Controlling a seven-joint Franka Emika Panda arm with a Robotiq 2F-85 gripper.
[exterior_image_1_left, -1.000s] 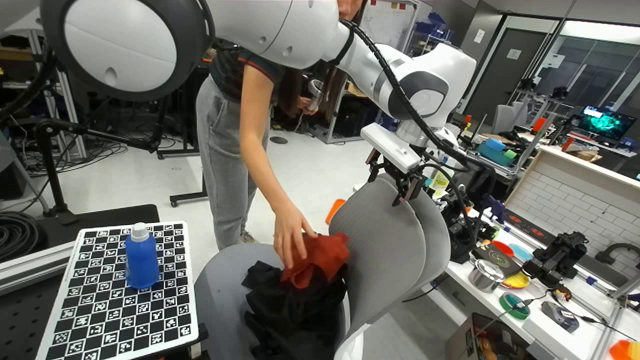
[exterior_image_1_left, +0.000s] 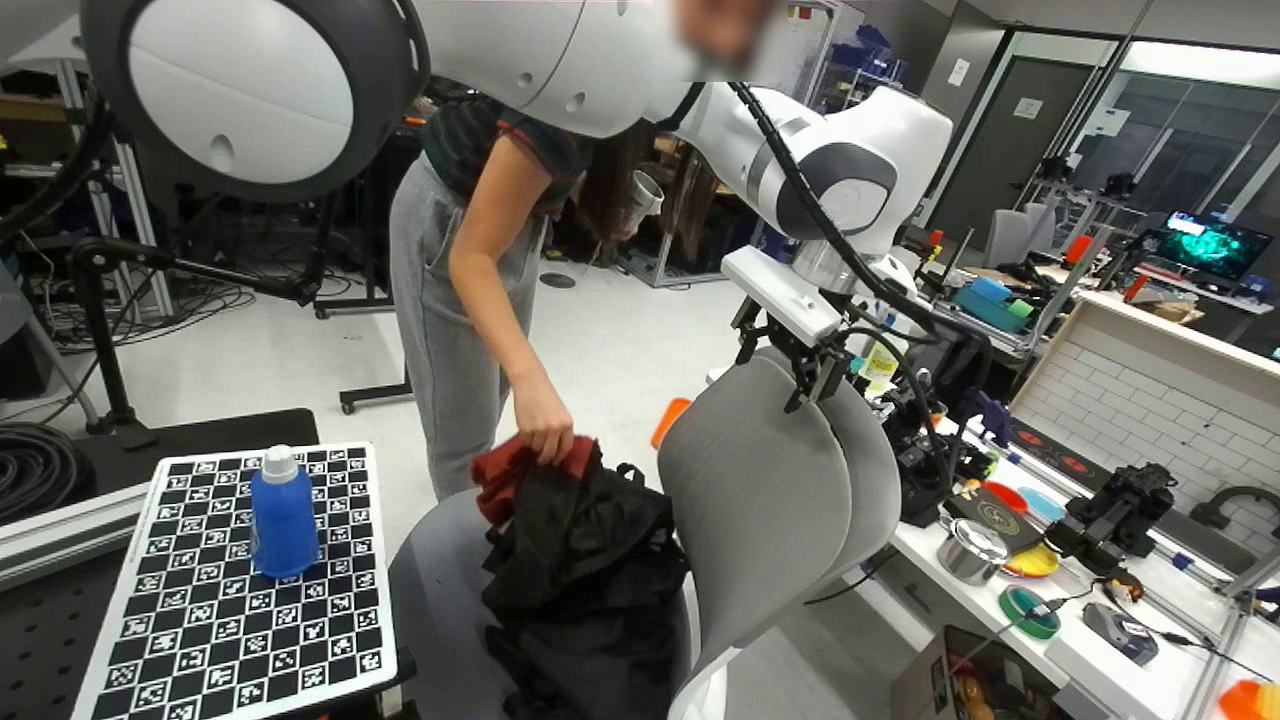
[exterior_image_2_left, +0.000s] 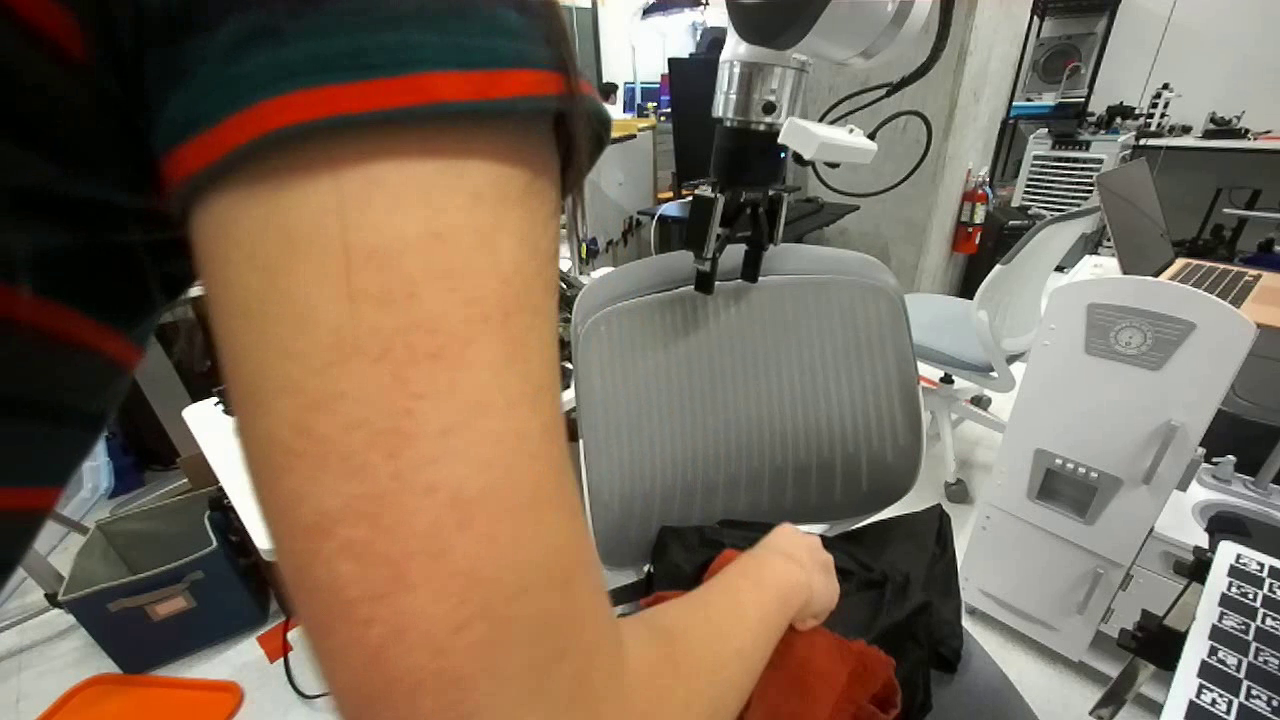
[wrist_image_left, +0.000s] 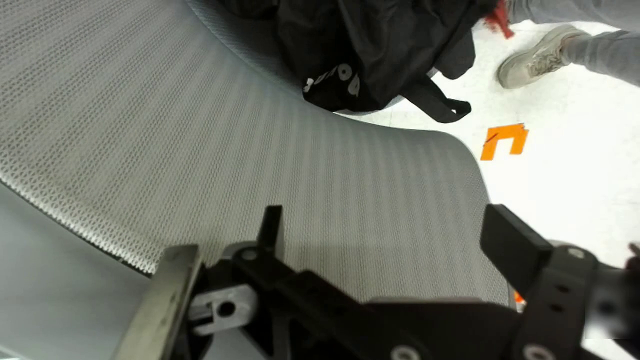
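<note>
My gripper is open at the top of the grey chair's backrest (exterior_image_1_left: 768, 468), with its fingers (wrist_image_left: 514, 247) wide apart. Only the grey mesh shows between them in the wrist view. In exterior view 2 the gripper (exterior_image_2_left: 728, 286) points down at the backrest's upper edge. On the seat lies a heap of black cloth (exterior_image_1_left: 588, 600), and a person's hand (exterior_image_1_left: 543, 420) grips a red cloth (exterior_image_1_left: 498, 474) at its far-left side. The black cloth (wrist_image_left: 372, 48) bears white lettering in the wrist view.
A blue bottle (exterior_image_1_left: 284, 522) with a white cap stands on a checkered marker board (exterior_image_1_left: 348, 654) left of the chair. The person's arm (exterior_image_2_left: 408, 396) reaches across the seat. A counter with a pot (exterior_image_1_left: 973, 551) and dishes is at the right.
The person's hand and the red cloth have moved left, away from the backrest, and the black cloth has been pulled up there. The arm and gripper look unmoved.
</note>
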